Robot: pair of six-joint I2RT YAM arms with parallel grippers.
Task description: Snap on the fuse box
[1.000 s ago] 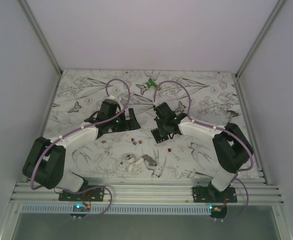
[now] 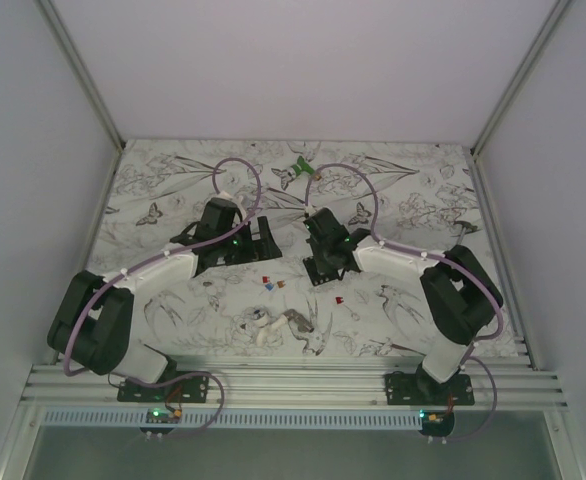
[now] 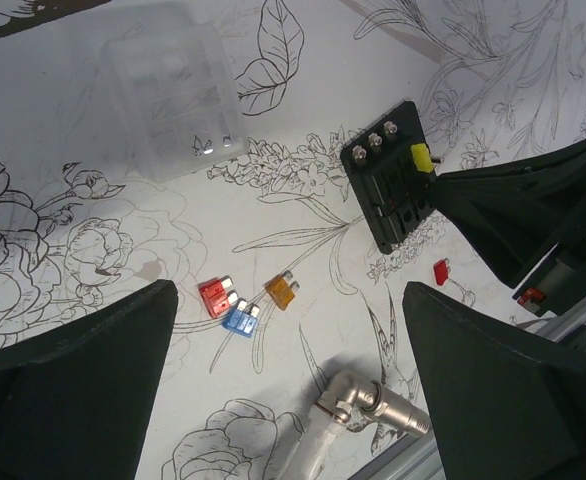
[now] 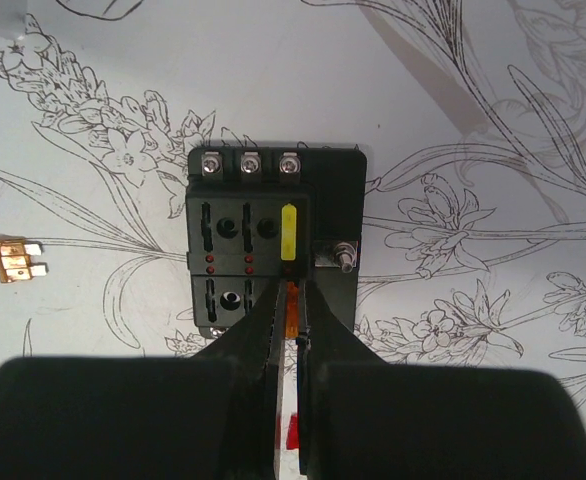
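The black fuse box (image 4: 223, 215) lies on the patterned mat, a yellow fuse (image 4: 289, 232) in its upper right slot. My right gripper is over its lower right part, closed on an orange fuse (image 4: 291, 310) just below the yellow one; whether that fuse is seated cannot be told. My left gripper stands open to the left of the box, with loose red (image 3: 216, 298), blue (image 3: 240, 318) and tan (image 3: 281, 291) fuses seen between its fingers on the mat below.
A clear plastic box (image 3: 173, 90) lies behind the loose fuses. A metal elbow fitting (image 3: 353, 400) lies near the front. Another red fuse (image 3: 441, 271) lies in front of the fuse box. Small green items (image 2: 303, 166) sit at the back.
The right arm has shifted very slightly over the fuse box. The left arm looks unchanged.
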